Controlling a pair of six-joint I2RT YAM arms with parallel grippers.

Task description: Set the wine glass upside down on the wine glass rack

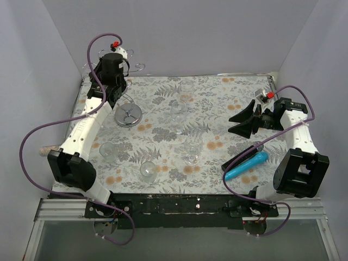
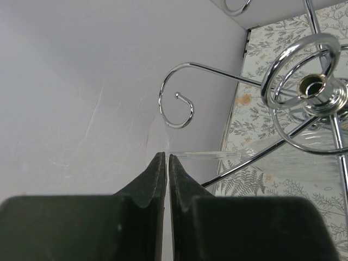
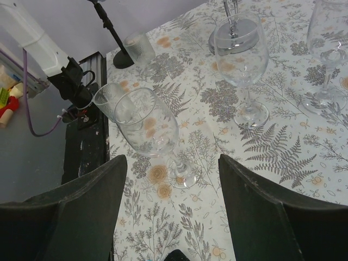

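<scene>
In the left wrist view my left gripper is shut at the foot of a clear wine glass. The thin stem [image 2: 204, 156] runs from the fingertips toward the bowl [image 2: 304, 160], which passes behind the rack's metal arms. The chrome wine glass rack [image 2: 326, 98] has curled hooks; its round base [image 1: 128, 115] stands at the table's back left. From above, the arm hides the held glass. My right gripper [image 1: 232, 125] hovers open and empty over the right side. In the right wrist view, upright wine glasses [image 3: 148, 122] stand beyond its spread fingers [image 3: 100, 190].
Three wine glasses [image 1: 192, 149] form a column mid-table. Two tumblers, one at left [image 1: 109, 152] and one near the front [image 1: 148, 171], stand below the rack. A black microphone [image 1: 242, 156] and a blue one [image 1: 246, 165] lie at front right. Back right is clear.
</scene>
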